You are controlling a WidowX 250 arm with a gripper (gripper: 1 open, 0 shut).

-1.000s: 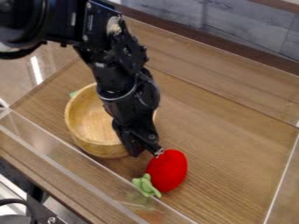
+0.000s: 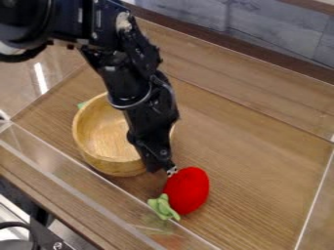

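A black arm reaches down from the top left to my gripper [image 2: 159,164], which hangs at the right side of a round wooden bowl [image 2: 98,137]. The fingertips are just above and left of a red soft toy [image 2: 188,189] with a green leafy top [image 2: 162,207], lying on the table at the bowl's lower right. The gripper looks shut, with nothing visible between its fingers. The bowl's right part is hidden behind the arm.
The wooden table [image 2: 261,137] is clear to the right and behind. A grey wall panel stands along the back. The table's front-left edge has a transparent strip, with dark objects below it.
The gripper has shifted slightly over the last second near the bowl's right side. The bowl and red toy look unmoved.
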